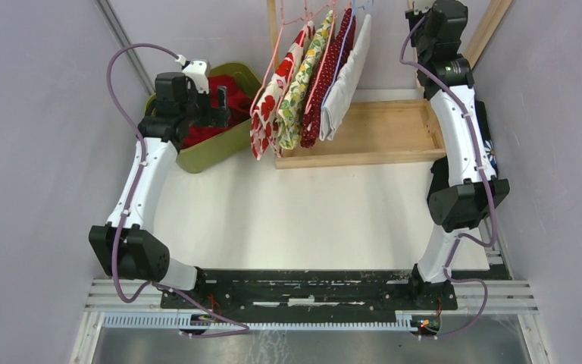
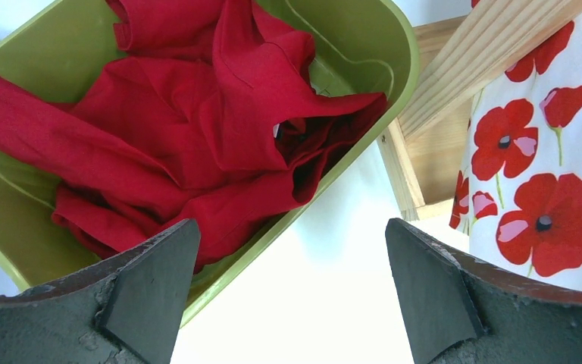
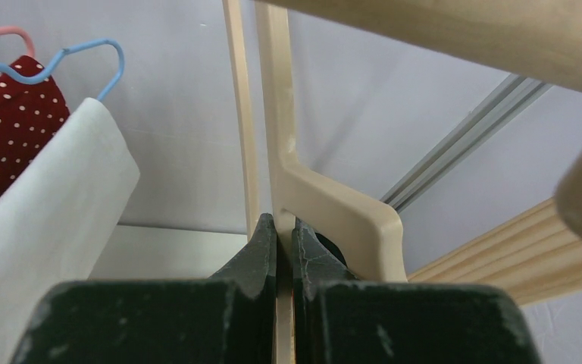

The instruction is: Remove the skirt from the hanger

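Observation:
A beige hanger rises between the fingertips of my right gripper, which is shut on it; no cloth shows on the visible part. In the top view, that gripper is at the far right back, with the hanger largely hidden by the arm. Red cloth, possibly a skirt, lies crumpled inside the green bin. Over the bin's near right side, my left gripper stands open, with nothing between its fingers.
Several garments hang at the back centre, among them a poppy-print cloth, a dark red dotted cloth and a white cloth. Below is a wooden tray. Black cloth lies at right. The front table is clear.

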